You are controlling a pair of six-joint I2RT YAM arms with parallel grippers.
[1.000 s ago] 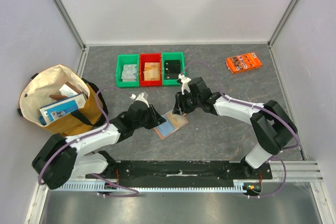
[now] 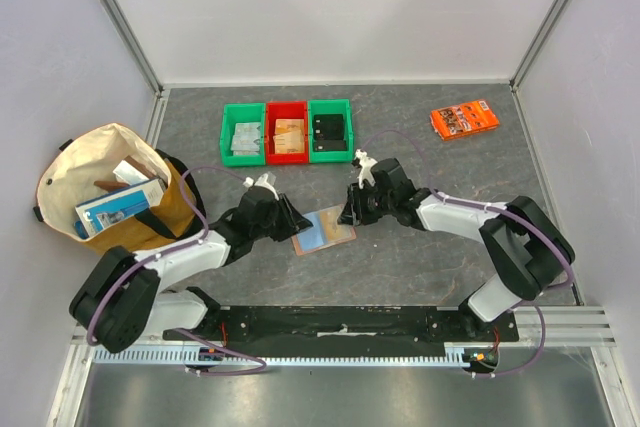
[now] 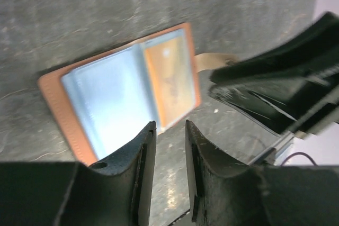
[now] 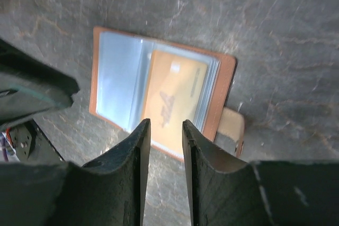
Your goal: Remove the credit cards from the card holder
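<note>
The brown card holder [image 2: 311, 244] lies spread open and flat on the grey table between my two arms. A pale orange card [image 4: 175, 91] fills its right side, in a clear sleeve. On the left side shows a plain light blue sleeve or card [image 3: 114, 96]; which of the two, I cannot tell. My left gripper is over the holder's near edge, its fingers part open and empty. Above the right side's near edge is my right gripper, also part open with nothing between its fingers. A tan strap [image 4: 232, 124] sticks out from the holder's right edge.
Green [image 2: 241, 159], red and green trays stand together behind the holder, holding cards and dark items. A yellow bag [image 2: 155, 230] with boxes is at the left, an orange packet [image 2: 466, 118] at the back right. Bare table surrounds the holder.
Compared with about a second ago, the right gripper has come a little to the right and nearer the front. The card holder has turned slightly. My left arm has shifted only a little.
</note>
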